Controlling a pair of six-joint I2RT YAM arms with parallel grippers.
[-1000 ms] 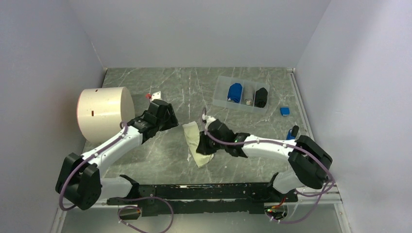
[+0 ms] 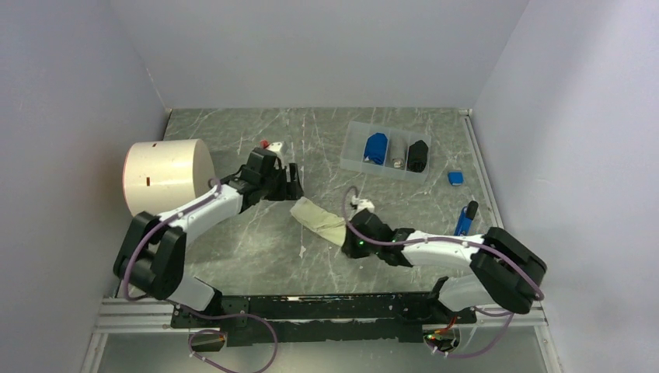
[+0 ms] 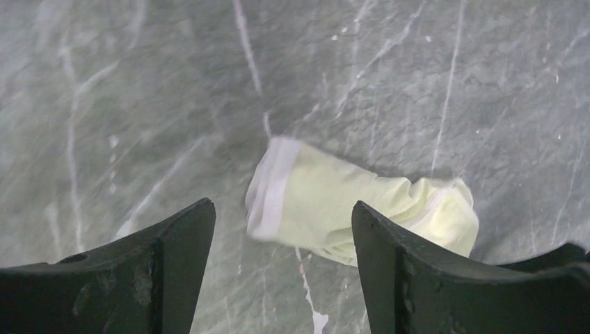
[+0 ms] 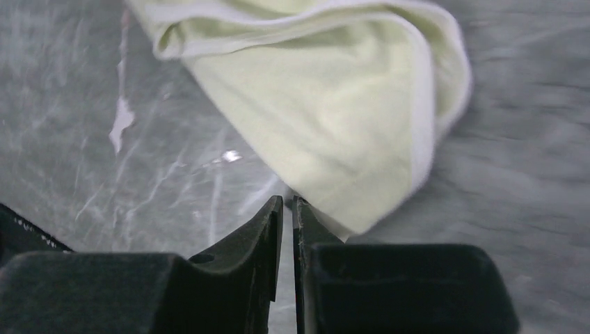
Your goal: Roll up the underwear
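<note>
The pale yellow underwear lies folded into a narrow strip on the marble table, slanting between the arms. Its white-edged end is flat, while the farther part is creased and loosely folded over. Above the flat end, my left gripper is open, its fingers wide apart with no cloth held. At the other end of the strip is my right gripper. Only a narrow gap parts its fingertips, close beside the cloth's lower edge, and no fabric shows between them. The right arm hides part of the strip from above.
A clear divided box with rolled blue, grey and black items stands at the back. A large cream cylinder is on the left. At right lie a small blue object and a blue-black tool. The front middle is clear.
My left gripper has moved right, to the cloth's upper end. The right gripper went right. The strip's lower end has swung rightward.
</note>
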